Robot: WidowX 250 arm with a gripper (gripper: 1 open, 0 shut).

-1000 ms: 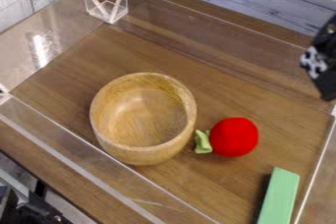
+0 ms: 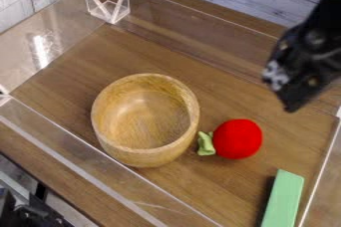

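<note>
A wooden bowl [image 2: 144, 119] sits empty on the brown wooden table [image 2: 94, 67], left of centre. Right beside it lies a round red object [image 2: 237, 138] with a small pale-green piece [image 2: 206, 143] at its left. A dark, blurred shape, the gripper [image 2: 286, 82], hangs at the upper right, above and to the right of the red object; its fingers are too blurred to tell how they stand.
A green block [image 2: 284, 203] lies at the lower right. Clear plastic walls edge the table, with a clear bracket [image 2: 108, 5] at the back left. The back and left of the table are free.
The dark gripper has come leftward from the right edge into view, covering more of the upper right. The bowl, red object and green block have not moved.
</note>
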